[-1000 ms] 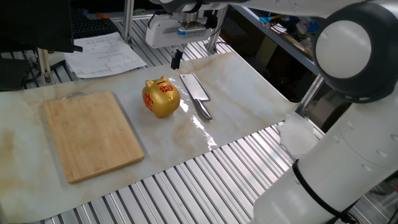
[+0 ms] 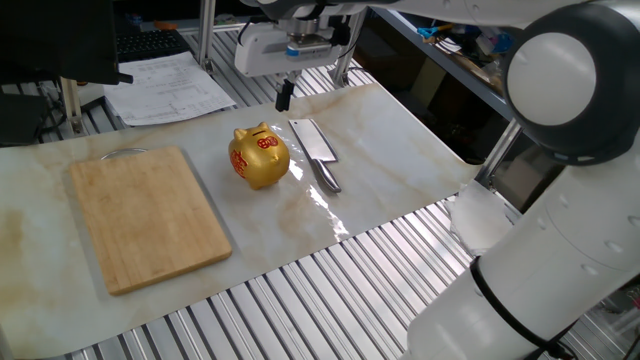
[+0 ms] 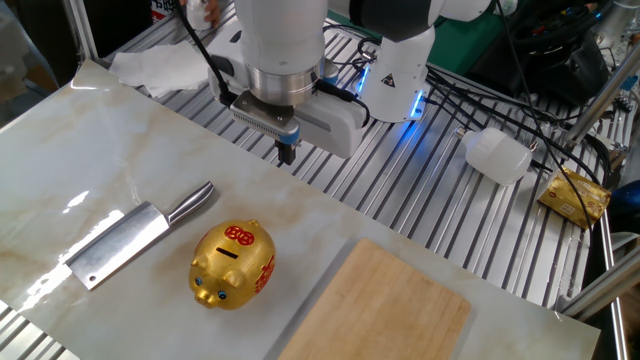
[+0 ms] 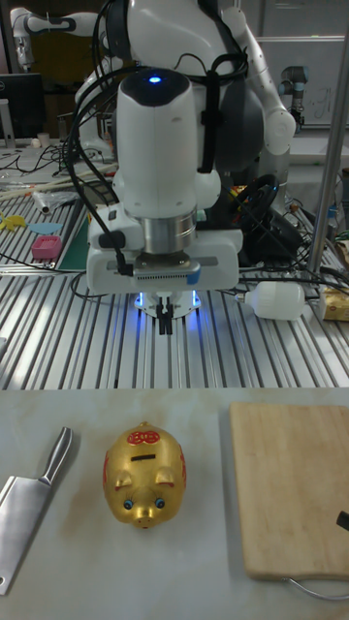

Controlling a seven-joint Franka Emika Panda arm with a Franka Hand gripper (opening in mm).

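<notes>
A gold piggy bank [image 2: 260, 157] with red markings stands upright on the marbled mat, its slot facing up. To one side of it lies a cleaver [image 3: 125, 240], flat, with a shiny blade and a metal handle. On the other side a wooden cutting board [image 4: 295, 485] rests flat, a metal loop at one end. My gripper [image 4: 165, 319] hangs in the air, clear of all three objects. Its dark fingers [image 3: 287, 153] are close together, shut, and nothing shows between them.
Slatted metal table surface surrounds the mat [image 2: 380, 150]. Papers [image 2: 165, 90] lie at its far edge in exterior view 1. A white rounded object [image 3: 497, 156] and a gold box [image 3: 574, 196] sit on the slats. Bare mat separates the piggy bank from the board.
</notes>
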